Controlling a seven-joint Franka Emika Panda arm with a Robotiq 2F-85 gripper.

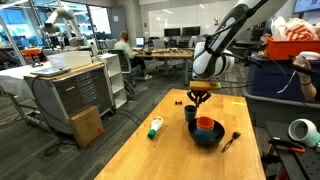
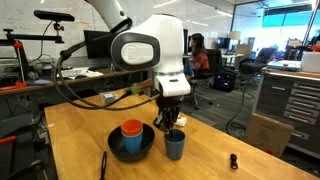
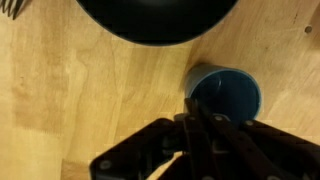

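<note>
A blue-grey cup (image 2: 175,147) is upright beside a black bowl (image 2: 132,153). Looking down from the wrist, I see into the open mouth of the cup (image 3: 232,95). My gripper is at the cup's near rim, its black fingers shut on what looks like the wall. From the side, the gripper (image 2: 170,125) comes down to the top of the cup. In the first exterior view the cup (image 1: 190,114) shows dark, just behind the bowl (image 1: 207,140). Whether its base touches the table is hard to tell.
Inside the bowl sit an orange-red cup (image 1: 205,124) and a blue one (image 2: 131,141). A fork (image 3: 12,7) lies near the bowl. On the table are a white-and-green bottle (image 1: 155,127) and a small dark object (image 2: 233,161). The front left of the table is clear.
</note>
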